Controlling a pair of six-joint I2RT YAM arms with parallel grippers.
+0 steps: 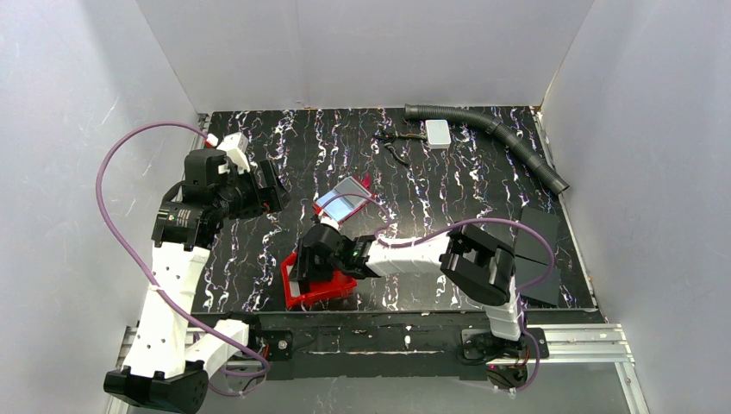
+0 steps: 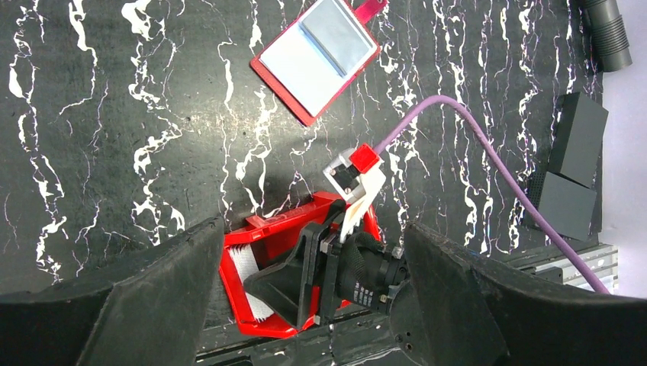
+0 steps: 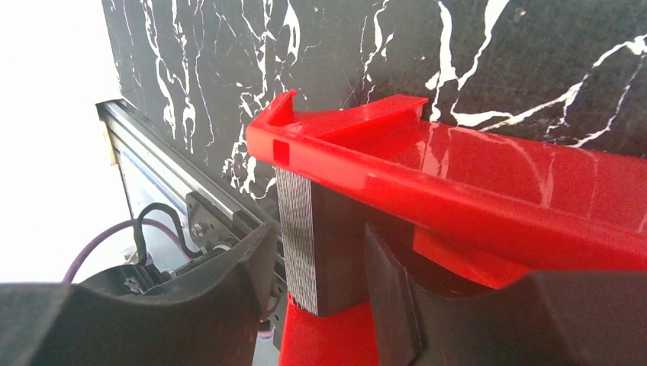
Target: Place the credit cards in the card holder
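Observation:
A red holder [image 1: 334, 287] holding a stack of thin cards [image 3: 297, 240] sits near the table's front edge. My right gripper is down at that stack, one finger on either side of its near end, fingers part open; whether they touch it I cannot tell. My left gripper hangs open above the table at the left, nothing visible between its fingers. A red-framed tray [image 2: 308, 61] with a light blue-white surface and a grey piece on it lies behind the right gripper.
A black corrugated hose [image 1: 483, 121], a white box [image 1: 438, 134] and pliers [image 1: 396, 142] lie at the back. Dark plates [image 1: 537, 241] lie at the right. Bare table shows at centre right and back left.

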